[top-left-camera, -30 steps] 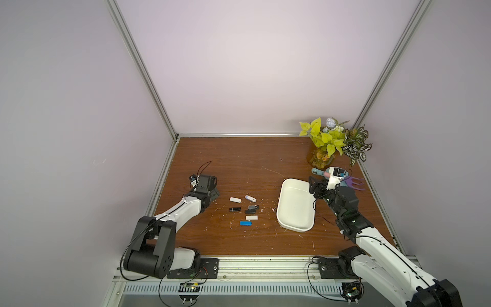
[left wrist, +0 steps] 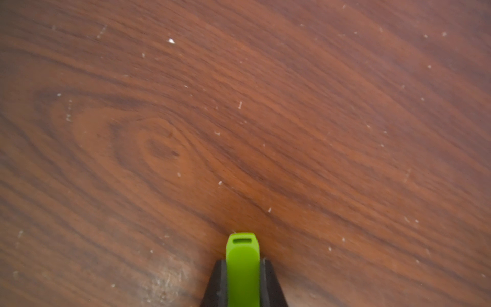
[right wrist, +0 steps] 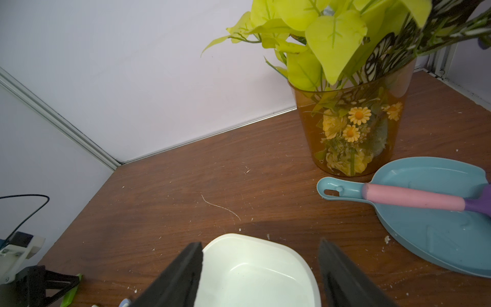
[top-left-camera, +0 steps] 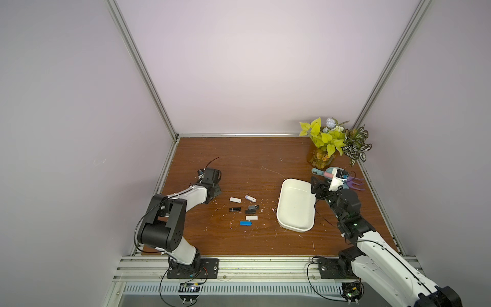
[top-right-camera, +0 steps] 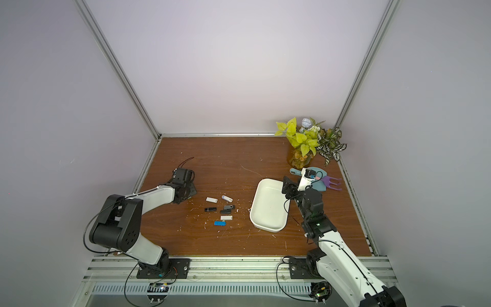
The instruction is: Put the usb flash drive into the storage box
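In the left wrist view my left gripper is shut on a lime-green usb flash drive (left wrist: pixel 243 255), a pad against each side and its slotted end showing. From the right, the same green drive (right wrist: pixel 70 295) appears tilted at the left fingertips, low over the table; whether it touches the wood is hard to tell. The white storage box (top-left-camera: pixel 296 204) stands right of the table's middle, empty. In front of it in the right wrist view my right gripper's fingers (right wrist: pixel 176 278) are spread, the gripper open with nothing held between.
Several other drives lie left of the box, including a blue one (top-left-camera: pixel 245 223) and a white one (top-left-camera: pixel 235 200). A flower pot (right wrist: pixel 353 128) and a blue dustpan (right wrist: pixel 434 204) stand at the right. The back left wood is clear.
The left arm has moved forward and turned; the right arm shifted slightly.
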